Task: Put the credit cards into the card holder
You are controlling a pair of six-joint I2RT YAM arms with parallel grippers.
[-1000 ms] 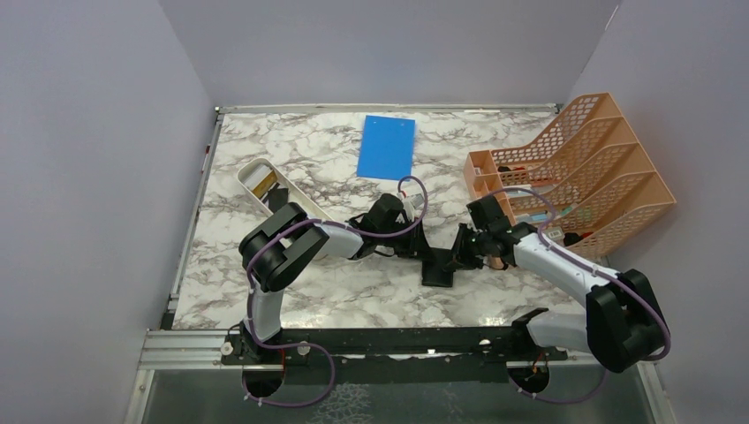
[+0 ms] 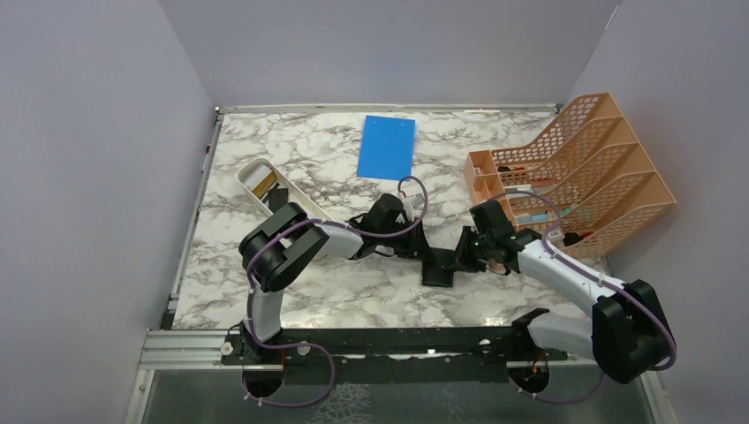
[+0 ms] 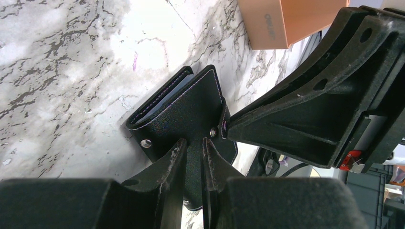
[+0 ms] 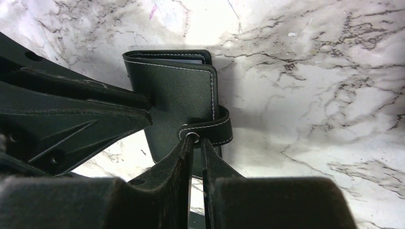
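The black card holder point(image 2: 437, 268) lies folded on the marble table, between the two grippers. In the left wrist view, a pale edge shows inside the folded holder point(image 3: 196, 107); I cannot tell cards from lining. My left gripper is at the holder's side, its fingertips nearly together with black cover between them. From the right, my right gripper reaches the closing strap point(image 4: 210, 130), which loops around the edge onto the front. Its fingertips have a narrow gap beside the metal snap; whether they pinch the strap is unclear.
An orange rack point(image 2: 609, 163) with several compartments stands at the right, close behind the right arm. A long white bin point(image 2: 305, 205) sits beyond the left arm, and a blue sheet point(image 2: 386, 146) lies at the back. Bare table extends in front of the holder.
My right gripper has shifted slightly toward the front and right at the holder's right edge. Left arm and holder look unmoved.
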